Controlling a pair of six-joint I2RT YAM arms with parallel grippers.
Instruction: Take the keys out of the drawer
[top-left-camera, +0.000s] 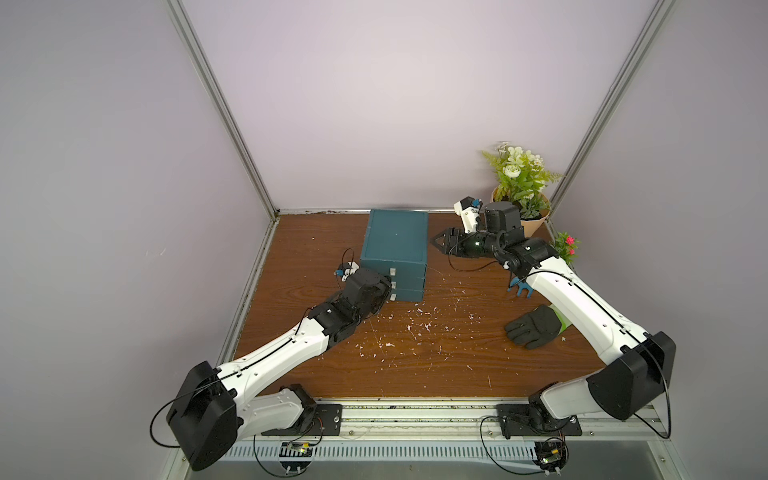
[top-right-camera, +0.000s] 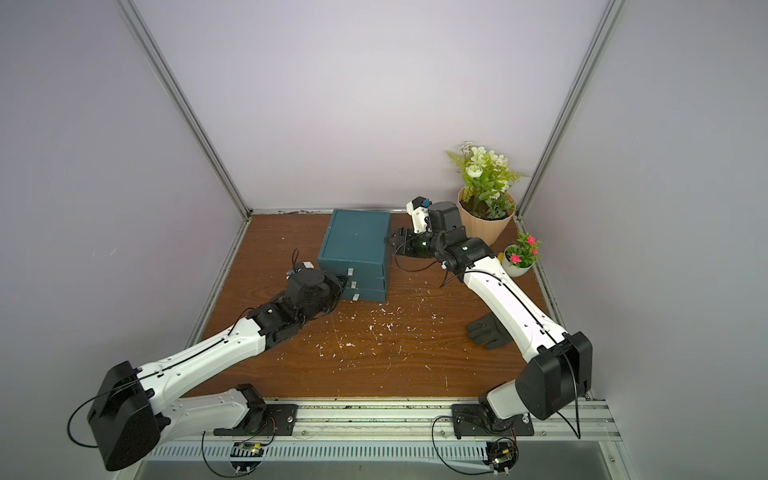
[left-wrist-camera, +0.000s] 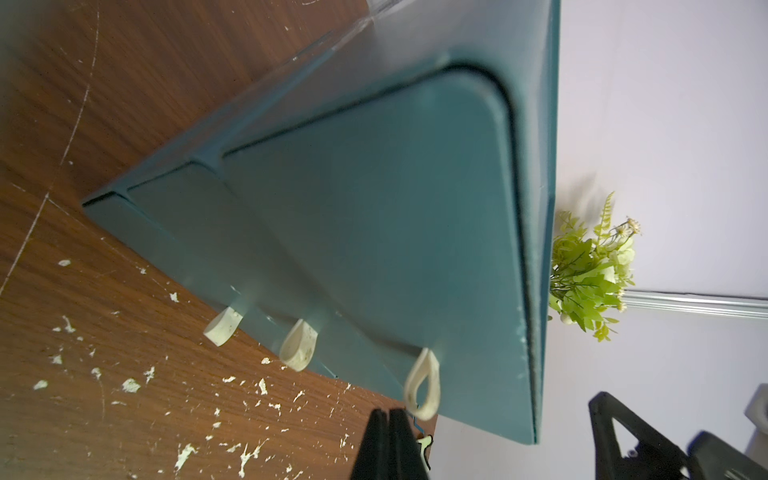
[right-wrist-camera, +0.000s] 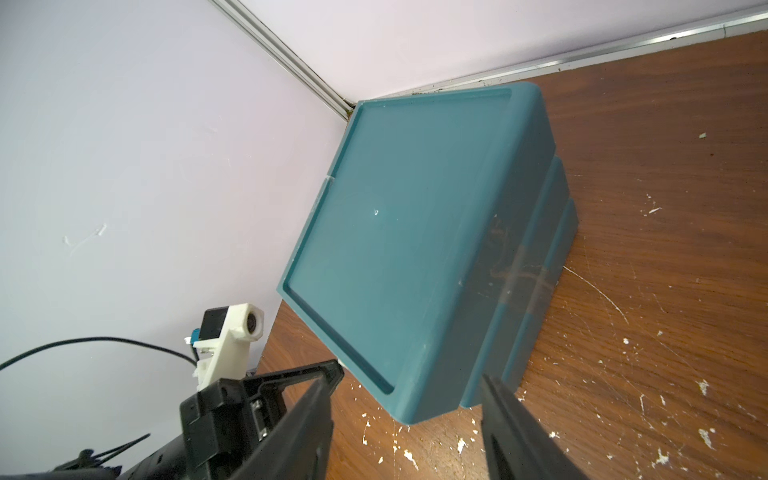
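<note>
A teal three-drawer box (top-left-camera: 393, 236) stands on the wooden table, all drawers closed, each front carrying a small pale pull tab (left-wrist-camera: 425, 382). No keys are visible. My left gripper is shut, nothing visible between its fingers, low in front of the drawer fronts, just below the top tab in the left wrist view. My right gripper hangs at the box's right side, fingers apart and empty, aimed toward its top and side.
A white-flower pot (top-right-camera: 485, 228) and a red-flower pot (top-right-camera: 516, 269) stand at the back right. A dark glove (top-left-camera: 532, 328) and blue object (top-left-camera: 520, 288) lie at the right. The front middle of the table holds only pale flecks.
</note>
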